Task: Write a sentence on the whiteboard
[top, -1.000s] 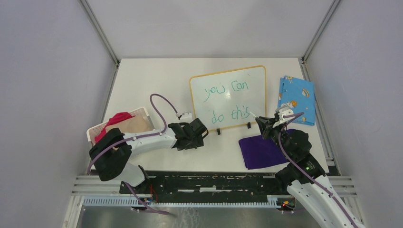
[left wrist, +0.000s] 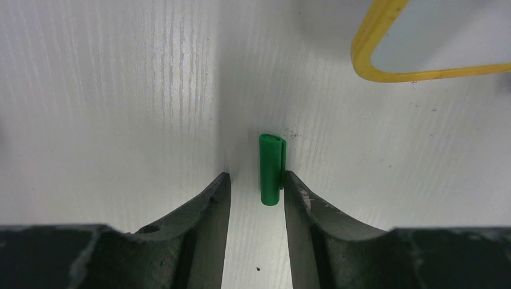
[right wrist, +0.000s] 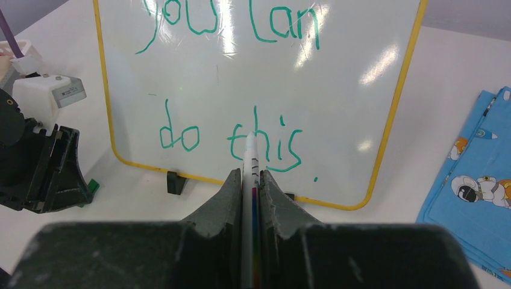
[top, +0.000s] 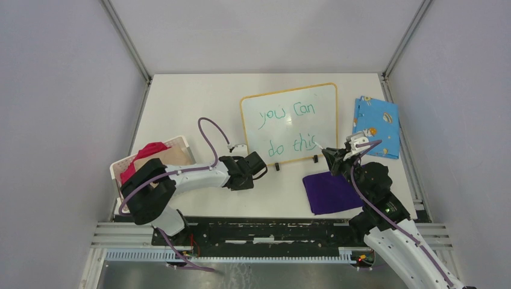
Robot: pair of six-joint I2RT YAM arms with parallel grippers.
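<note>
The whiteboard (top: 289, 120) carries green writing, "you can" above "do this", with a dot after it in the right wrist view. My right gripper is shut on a white marker (right wrist: 250, 158), its tip in front of the lower word. My left gripper is low over the table beside the board's lower left corner, its fingers around a small green cap (left wrist: 270, 168). The right finger is at the cap; a gap shows by the left one.
A basket (top: 116, 165) with cloths stands at the left. A purple cloth (top: 325, 195) lies below the board, a blue patterned cloth (top: 379, 120) to its right. Two black supports (top: 277, 167) sit at the board's lower edge. The front middle of the table is clear.
My left gripper closed at the small green cap but did not get hold of it.
</note>
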